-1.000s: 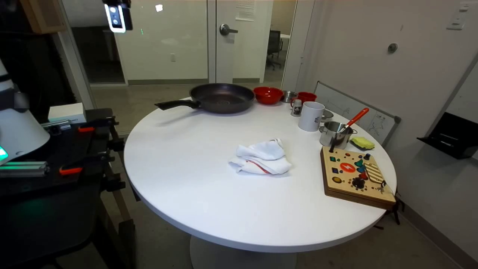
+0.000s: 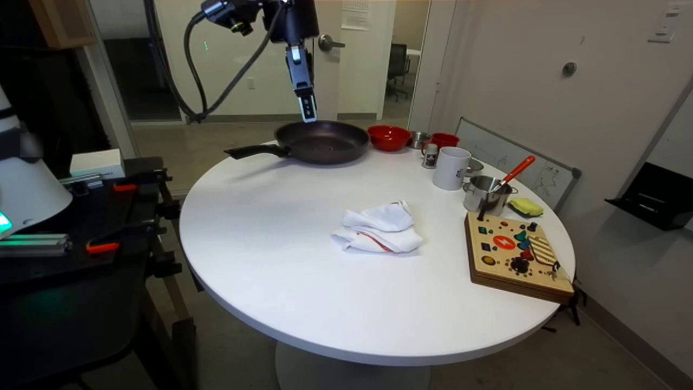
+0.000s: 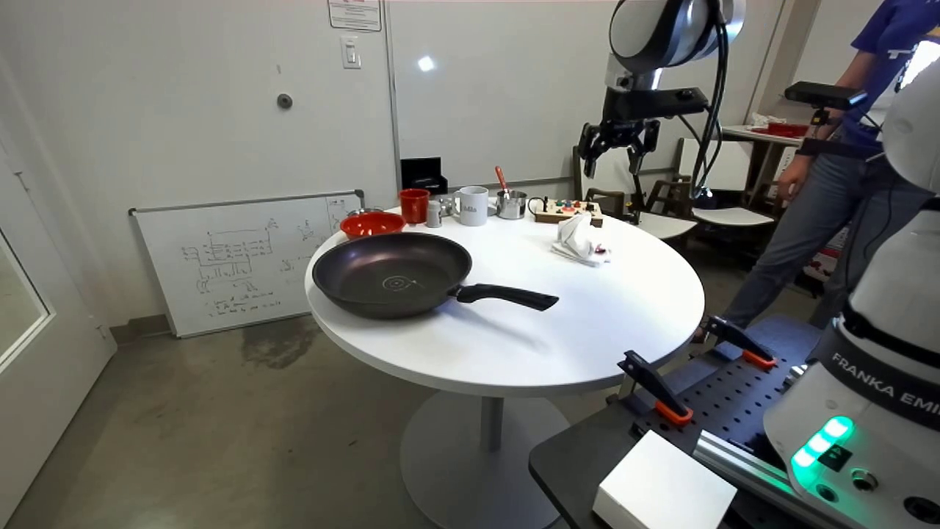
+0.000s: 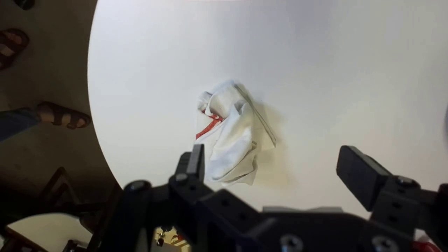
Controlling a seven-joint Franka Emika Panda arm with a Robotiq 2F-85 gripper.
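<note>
A crumpled white cloth with a red stripe [image 2: 378, 228] lies on the round white table [image 2: 273, 286], near its middle. In the wrist view the cloth [image 4: 235, 134] sits beyond the fingers, closer to the left one. My gripper [image 3: 620, 157] hangs in the air well above the tabletop, pointing down. Its fingers [image 4: 195, 161] stand wide apart in the wrist view, with nothing between them, so it is open. A black frying pan [image 3: 392, 273] rests at one edge of the table, its handle pointing toward the robot's base.
Along the far side stand a red bowl [image 2: 388, 137], a white mug [image 2: 451, 168], a steel pot [image 2: 485, 195] with a red-handled utensil, a yellow sponge [image 2: 524, 207] and a wooden busy board [image 2: 516, 253]. Bare table surrounds the cloth. A person [image 3: 793, 176] stands behind the table.
My gripper has come from the upper left of exterior view 1 rightward and lower, over the table. The cloth, the pan and the other objects have stayed where they were.
</note>
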